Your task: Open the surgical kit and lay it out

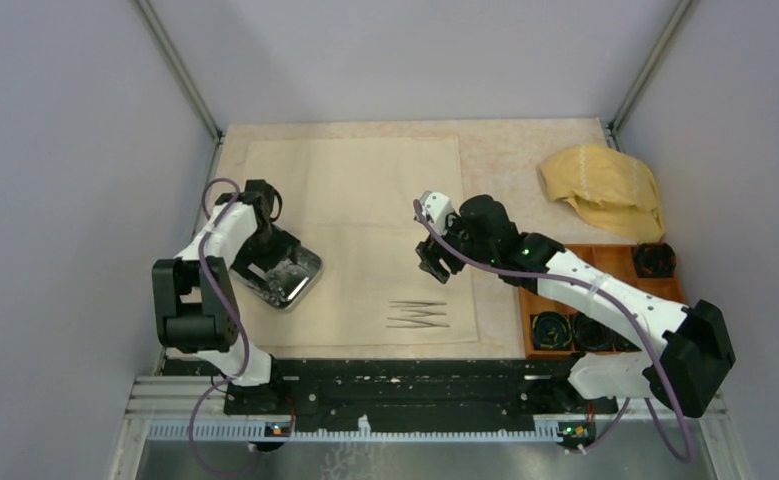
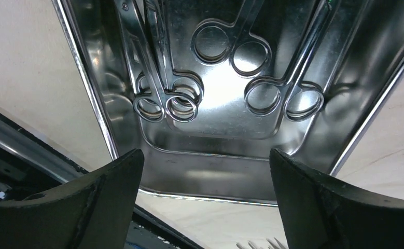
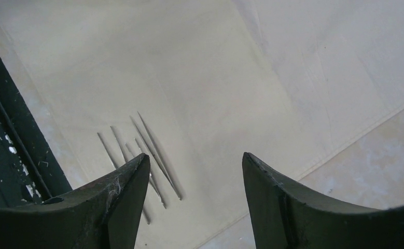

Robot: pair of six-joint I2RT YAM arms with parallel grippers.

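Observation:
A steel tray (image 1: 305,281) lies at the left of the cream cloth (image 1: 355,180). In the left wrist view it holds several ringed instruments, including a pair of scissor-like tools (image 2: 260,93). My open left gripper is over the tray, its fingers empty. Several slim instruments (image 1: 417,313) lie side by side on the cloth's lower right part, also seen as thin rods (image 3: 158,155) in the right wrist view. My right gripper hangs open and empty above the cloth, up and to the right of those instruments.
A yellow folded cloth (image 1: 595,185) lies at the back right. A wooden box (image 1: 680,325) with dark coiled items stands at the right, under the right arm. The back and middle of the cream cloth are clear.

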